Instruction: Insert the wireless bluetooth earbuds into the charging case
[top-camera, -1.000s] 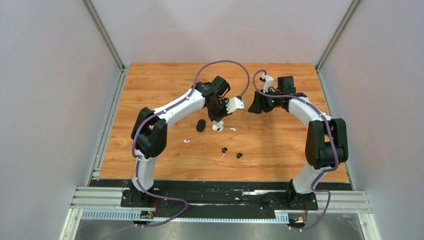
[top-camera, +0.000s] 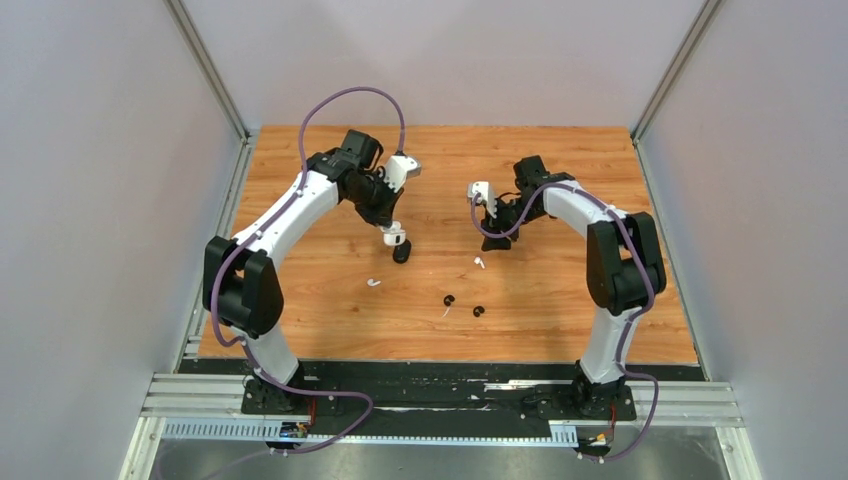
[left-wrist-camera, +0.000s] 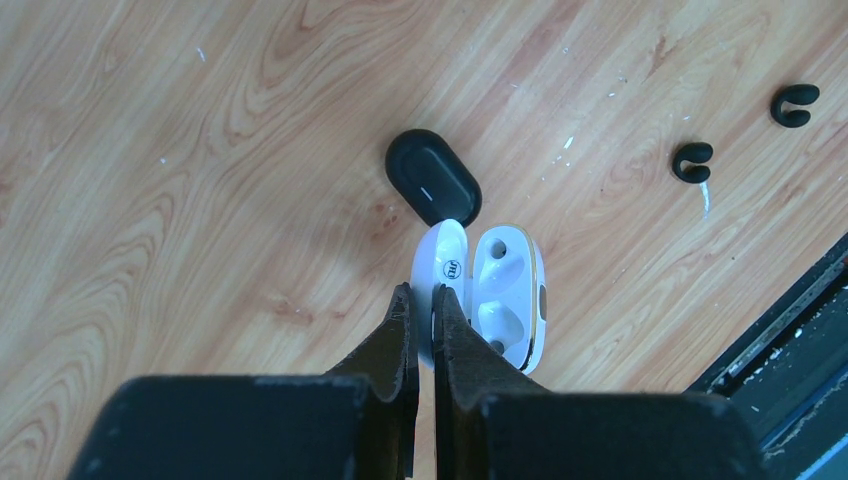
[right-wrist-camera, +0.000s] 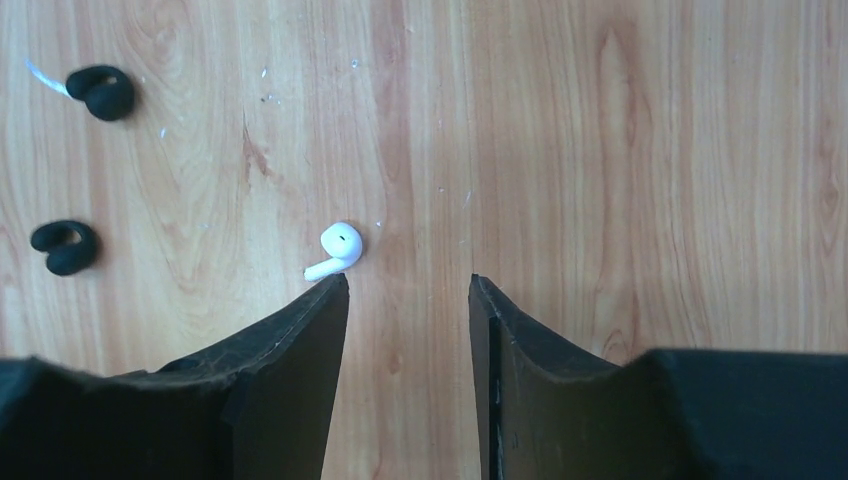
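Observation:
A white charging case (left-wrist-camera: 512, 275) hangs from my left gripper, which is shut on its raised lid. The case stands open, and the wells that show look empty. In the top view, the case (top-camera: 393, 236) is beside the closed black case. One white earbud (right-wrist-camera: 342, 243) lies on the wood, ahead and slightly left of my right gripper, whose fingers are apart with nothing between them. Another white earbud (top-camera: 373, 282) rests on the table's left half. Nearer the front edge are two black C-shaped earbuds, one (top-camera: 448, 300) left of the other (top-camera: 478, 311).
The closed black case (left-wrist-camera: 433, 178) lies on the wood partly behind the white lid in the left wrist view. Bare table (top-camera: 580, 310) extends over the front right. A dark rail (top-camera: 440, 374) runs along the front edge.
My left gripper carried the white case leftward to the black case. My right gripper came left and forward, closer to the middle earbud. That earbud lies slightly further right than one second ago.

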